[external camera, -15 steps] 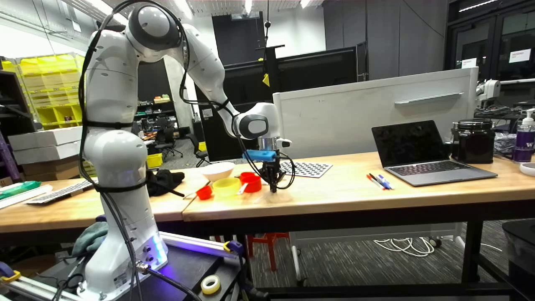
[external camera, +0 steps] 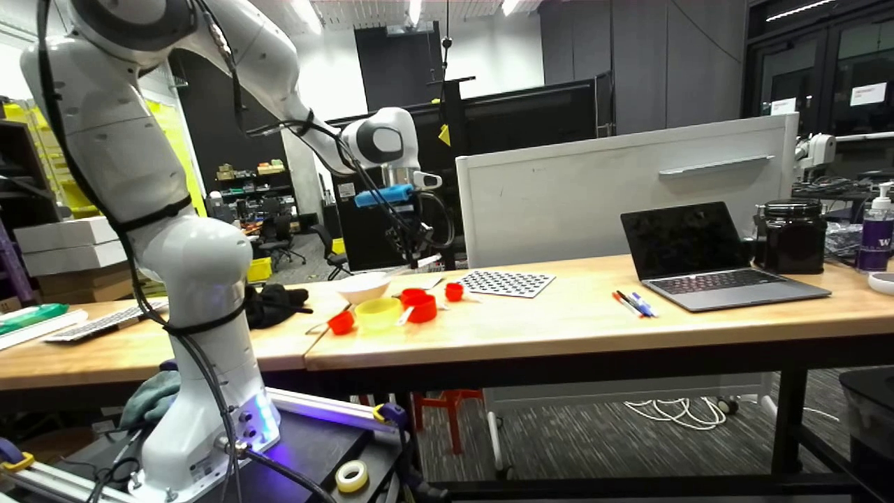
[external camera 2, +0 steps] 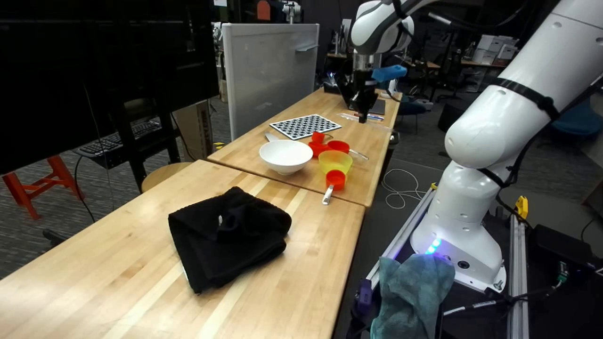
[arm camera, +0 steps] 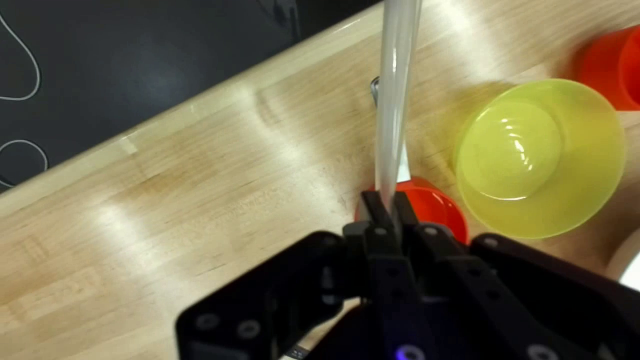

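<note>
My gripper is shut on a clear, translucent rod (arm camera: 396, 78), which extends from the fingertips past the top of the wrist view. In exterior view 1 the gripper (external camera: 412, 258) hangs above the table, clear of its surface. Exterior view 2 shows the gripper (external camera 2: 363, 116) beyond the red cups. Below it in the wrist view lies a red measuring cup (arm camera: 441, 210), partly hidden by the fingers, beside a yellow translucent bowl (arm camera: 513, 150). What the rod's far end looks like cannot be made out.
Several red cups (external camera: 423, 309), a white bowl (external camera: 364, 288) and a checkered board (external camera: 509, 282) share the table. A black cloth (external camera 2: 232, 237) lies at the near end. Pens (external camera: 633, 303) and an open laptop (external camera: 737, 285) are farther right. Bare wood lies between board and laptop.
The gripper has risen from close to the tabletop and shifted left in exterior view 1. A small red cup it was hiding now shows.
</note>
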